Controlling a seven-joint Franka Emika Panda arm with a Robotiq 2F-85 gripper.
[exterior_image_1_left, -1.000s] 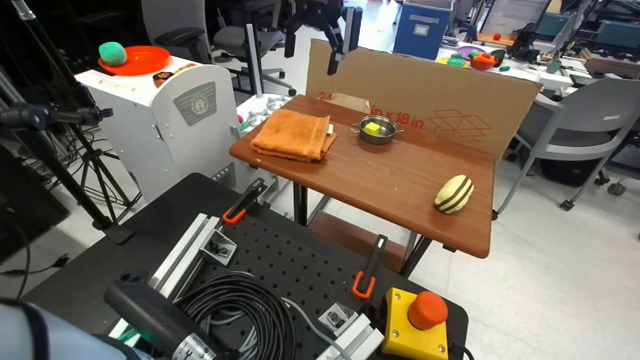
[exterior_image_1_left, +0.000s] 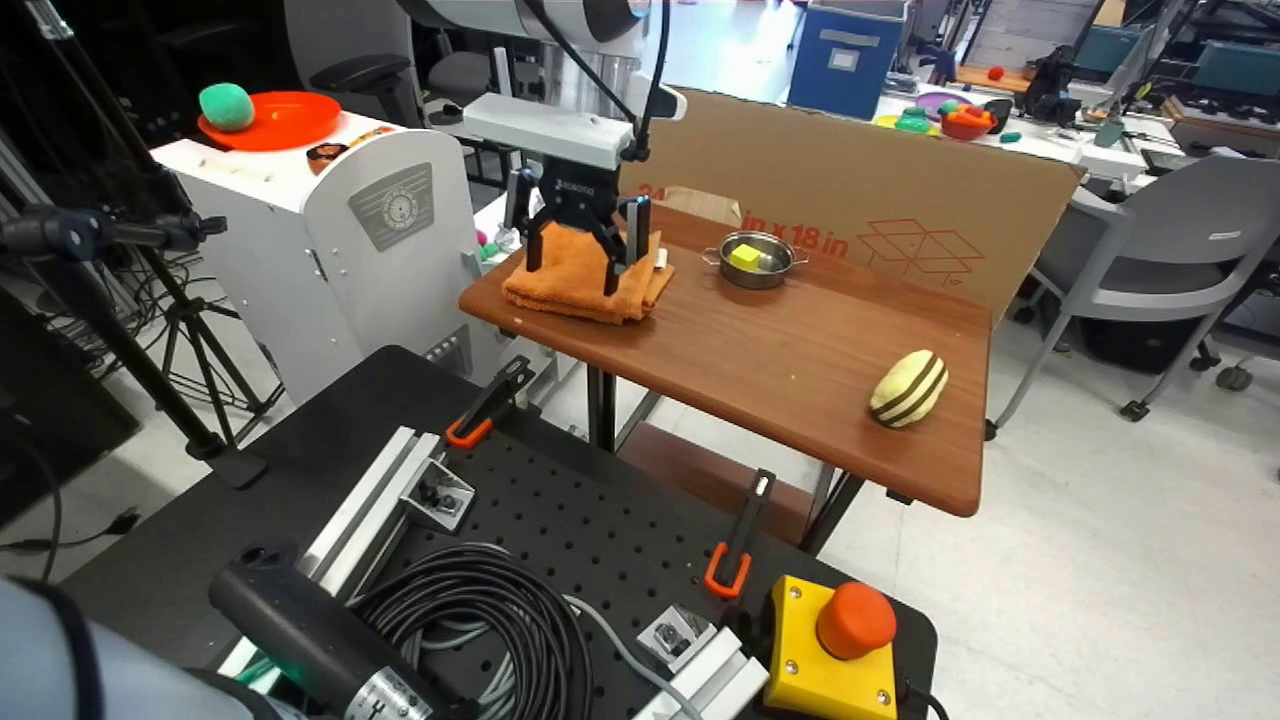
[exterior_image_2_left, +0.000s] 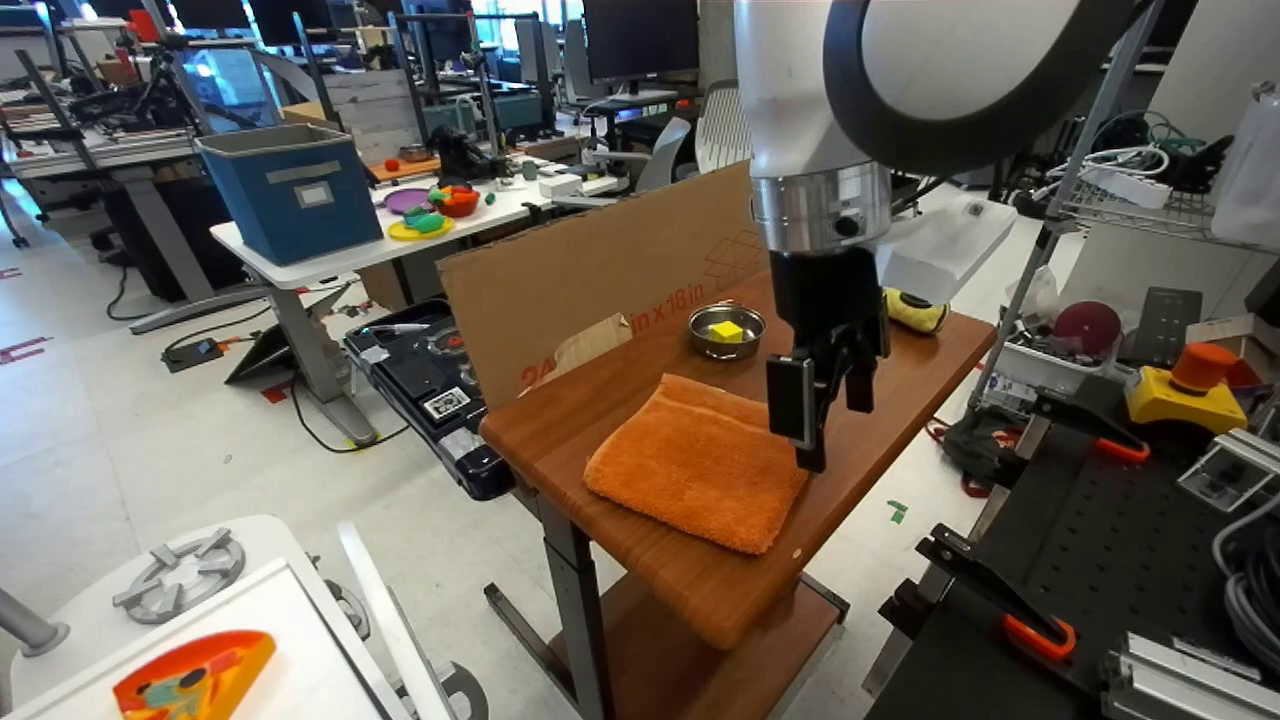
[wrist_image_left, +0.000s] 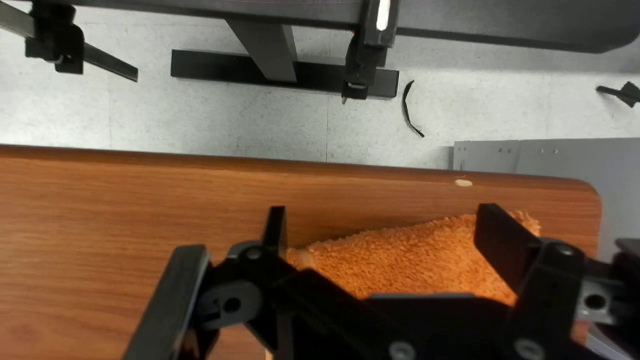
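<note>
A folded orange towel (exterior_image_1_left: 564, 288) lies at the left end of the wooden table; exterior view 2 shows the towel (exterior_image_2_left: 696, 462) flat near the table's corner. My gripper (exterior_image_1_left: 573, 265) points down over it, its fingers wide open. In the wrist view, the towel (wrist_image_left: 414, 258) shows between the spread fingers of my gripper, partly hidden behind the gripper's body. No grasped object shows between the fingertips. Whether they touch the cloth I cannot tell.
A small metal pot (exterior_image_1_left: 756, 277) holding a yellow block (exterior_image_1_left: 744, 257) stands toward the table's back edge. A cream, brown-striped vegetable-like item (exterior_image_1_left: 908, 388) lies at the right end. Cardboard (exterior_image_1_left: 840, 180) walls the back; the table's middle (exterior_image_1_left: 768, 342) is clear.
The gripper has come down and toward the left, from high above the table's back edge to just over the towel. It was open before as well. The towel, pot and striped item look unmoved.
</note>
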